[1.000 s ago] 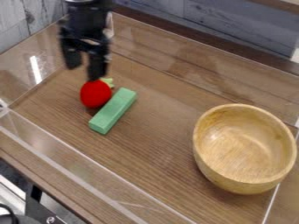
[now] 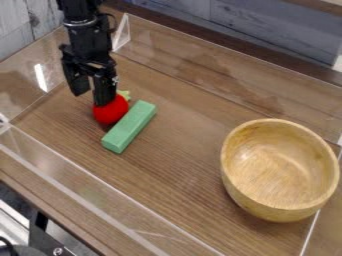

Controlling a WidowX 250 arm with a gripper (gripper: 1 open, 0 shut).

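Note:
My gripper (image 2: pixel 90 80) is low over a red rounded object (image 2: pixel 111 112) with a small leafy top, perhaps a strawberry, at the upper left. Its dark fingers are open, one on either side just above the red object, which is partly hidden by them. A green bar-shaped block (image 2: pixel 128 127) lies diagonally just to the right of the red object.
A large wooden bowl (image 2: pixel 277 170) stands at the right. The wooden tabletop (image 2: pixel 201 60) is clear across the top middle and the bottom left.
My gripper has moved down and slightly left. The objects appear unmoved.

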